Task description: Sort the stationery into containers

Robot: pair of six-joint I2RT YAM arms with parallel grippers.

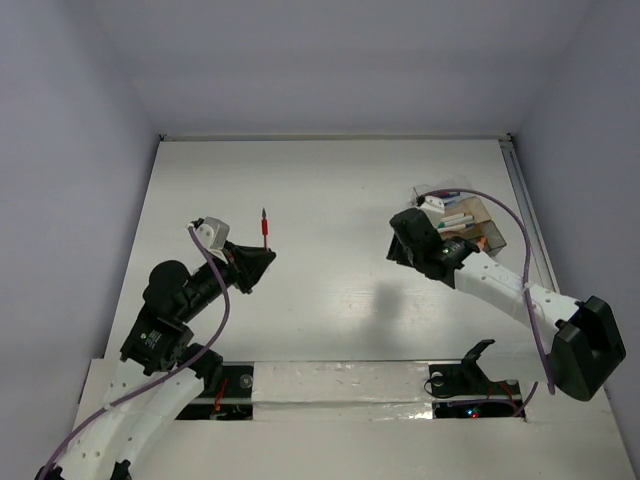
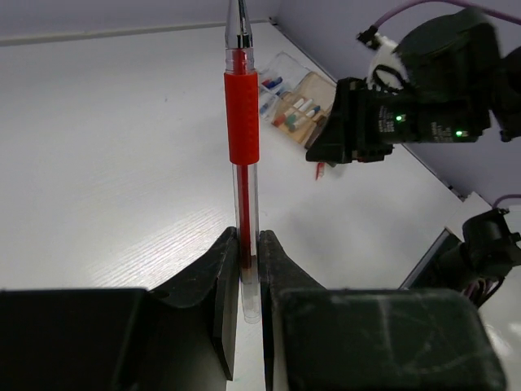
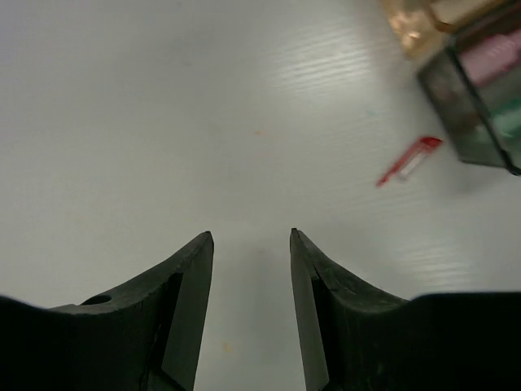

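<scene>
A red-gripped pen [image 2: 242, 114] stands upright in my left gripper, which is shut on it; in the top view that gripper [image 1: 262, 260] is at the centre-left. My right gripper is open above the table near the organizer [image 1: 480, 215], empty between its fingers, and partly hides that container in the top view. The clear and tan compartments hold several pens and markers. A small red item [image 3: 411, 159] lies on the table just outside the organizer in the right wrist view, blurred.
The white table [image 1: 320, 190] is clear through the middle and left. Walls border it at the back and sides. A gap with dark equipment [image 1: 460, 402] runs along the front edge.
</scene>
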